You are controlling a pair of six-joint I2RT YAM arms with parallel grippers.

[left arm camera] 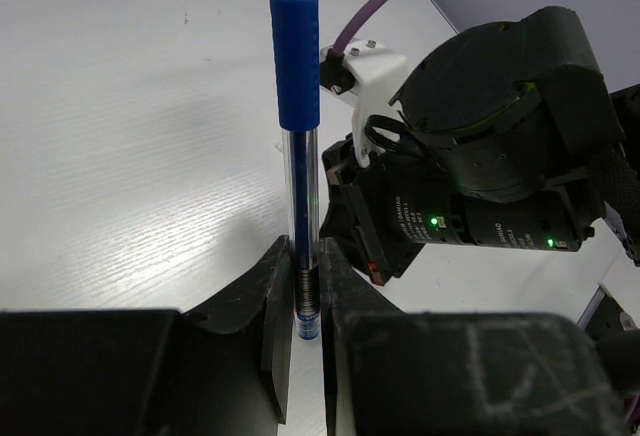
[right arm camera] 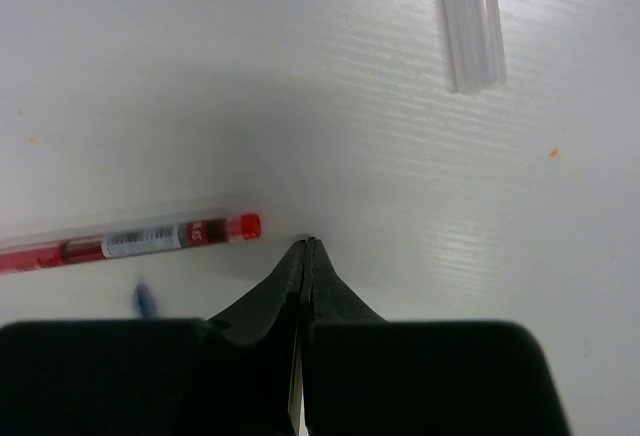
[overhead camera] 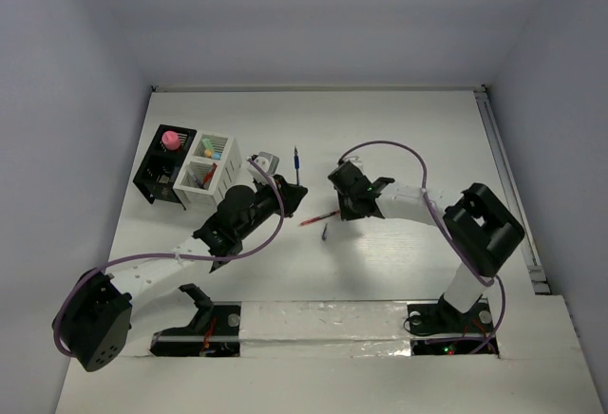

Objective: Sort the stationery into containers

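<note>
My left gripper is shut on the blue pen [left arm camera: 298,66], holding it upright above the table. In the right wrist view, my right gripper is shut, nothing between its fingers. The blue pen cap [right arm camera: 145,301] lies outside those fingers, to their left and partly hidden behind the gripper; the top view shows the cap [overhead camera: 324,232] on bare table. Just beyond it lies a red pen [right arm camera: 140,241]. A clear cap [right arm camera: 472,26] rests at the upper right of the right wrist view.
At the back left stand a black container [overhead camera: 142,182] with a pink item [overhead camera: 171,140] and a white container [overhead camera: 228,169] holding several small items. Both arms reach over the middle table, close to each other. The table's back and front centre are free.
</note>
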